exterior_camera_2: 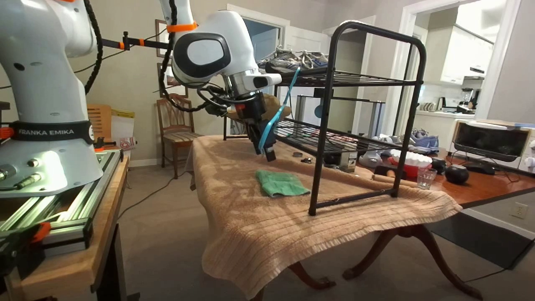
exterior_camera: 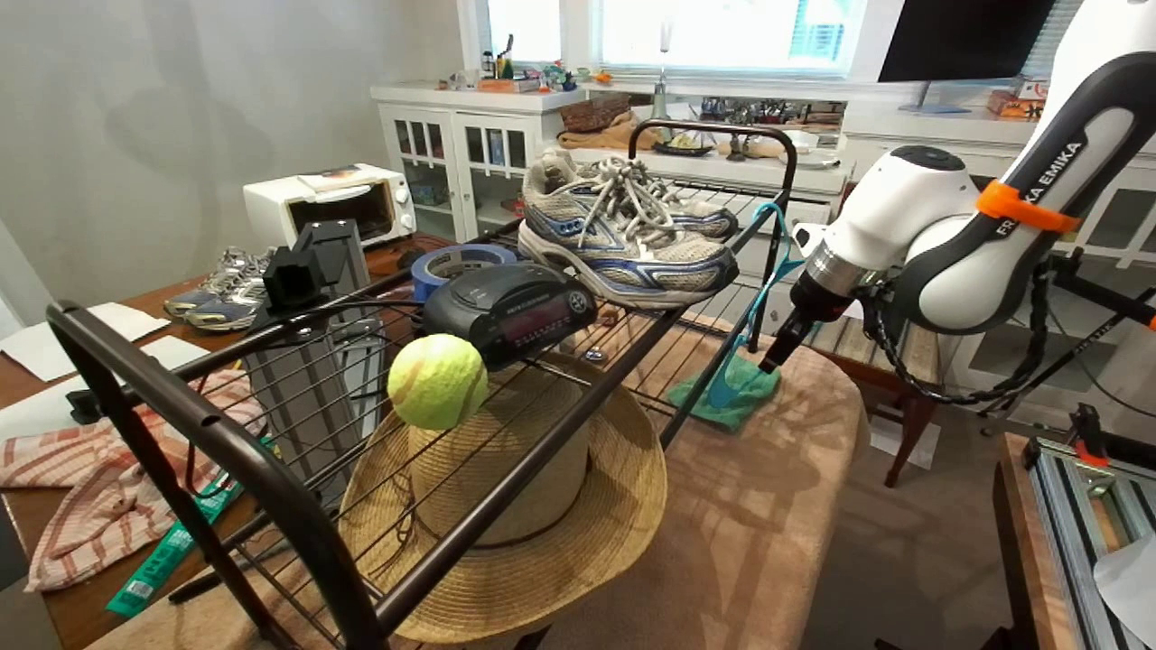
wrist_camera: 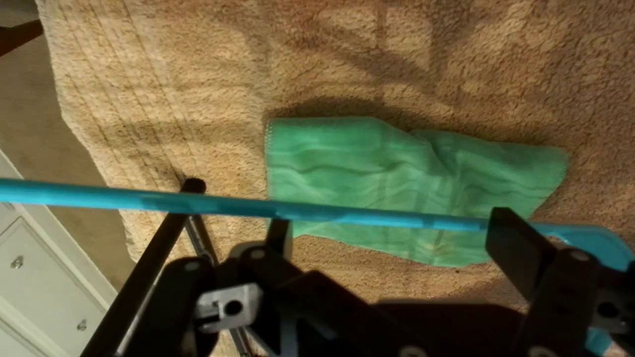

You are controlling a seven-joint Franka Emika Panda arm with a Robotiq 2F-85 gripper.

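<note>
My gripper stands open, its two fingers wide apart in the wrist view. A thin blue plastic hanger (wrist_camera: 357, 215) crosses that view at the fingertips; its bar runs past the left finger and behind the right one, and I cannot tell whether it touches them. In exterior view 1 the hanger (exterior_camera: 771, 283) is hooked on the end of the black rack (exterior_camera: 782, 162). A folded green cloth (wrist_camera: 357, 166) lies flat on the tan towel beneath the gripper. In exterior view 2 the gripper (exterior_camera_2: 267, 153) hangs above the cloth (exterior_camera_2: 281, 183), apart from it.
On the rack's top sit grey running shoes (exterior_camera: 629, 244), a black clock radio (exterior_camera: 509, 309), blue tape (exterior_camera: 461, 262) and a tennis ball (exterior_camera: 438, 381). A straw hat (exterior_camera: 618, 520) is below them. The towel (exterior_camera_2: 225, 200) is bare toward the near side of the table.
</note>
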